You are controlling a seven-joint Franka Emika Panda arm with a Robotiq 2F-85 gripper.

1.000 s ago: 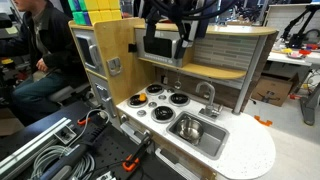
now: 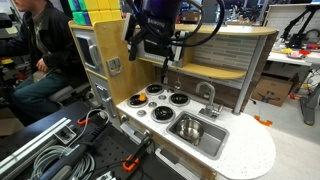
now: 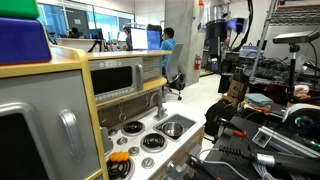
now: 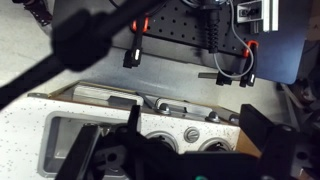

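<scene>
My gripper stands open high above the toy kitchen counter. Its two dark fingers are spread apart in the wrist view, with nothing seen between them. In the second exterior view the gripper [image 3: 211, 72] hangs in the air, clear of the counter. A metal pot [image 2: 190, 129] rests in the sink [image 2: 213, 142]. On the stove, an orange object [image 2: 142, 97] lies by the back left burners; it is too small to identify. The wrist view shows part of the sink [image 4: 55, 145] at left and burners partly hidden behind the fingers.
A curved faucet [image 2: 208, 92] rises behind the sink. Behind the stove stand a microwave [image 2: 162, 47] and a wooden shelf [image 2: 225, 72]. Clamps and cables lie on the dark robot table [image 2: 60, 140]. The white counter [image 2: 248, 150] right of the sink is bare.
Between about a second ago and now, the arm and gripper have shifted left in the first exterior view, uncovering more of the shelf. The pot and orange object have not moved.
</scene>
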